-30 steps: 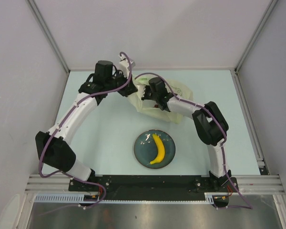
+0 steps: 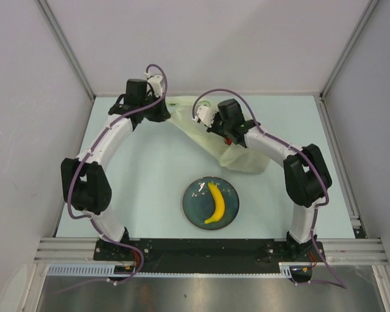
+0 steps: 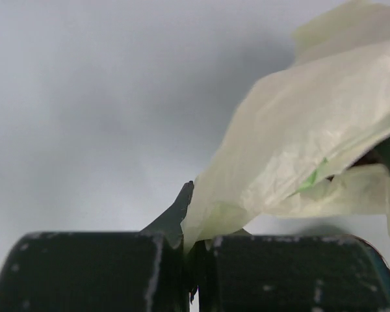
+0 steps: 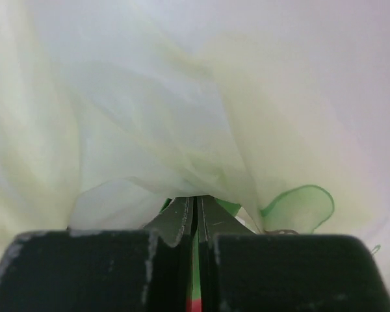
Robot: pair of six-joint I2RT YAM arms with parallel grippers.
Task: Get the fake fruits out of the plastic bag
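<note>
The pale, thin plastic bag (image 2: 248, 160) lies across the back middle of the table, one side pulled out toward the left. My left gripper (image 2: 168, 117) is shut on the bag's edge, and a strip of the bag (image 3: 247, 175) runs up from between its fingers. Over at the bag's opening, my right gripper (image 2: 210, 132) is shut; in its wrist view the film hangs close over the fingertips (image 4: 179, 211), with nothing clear between them. Something red (image 2: 228, 140) shows just below that gripper. Dark contents inside the bag are mostly hidden.
A dark round plate (image 2: 194, 211) with a yellow banana (image 2: 217, 205) on it sits at the front middle. Bare table lies left of the plate and along the right side.
My left gripper has moved left, stretching the bag's edge out with it. The right gripper has shifted slightly right over the past second, and the bag's body has moved right too.
</note>
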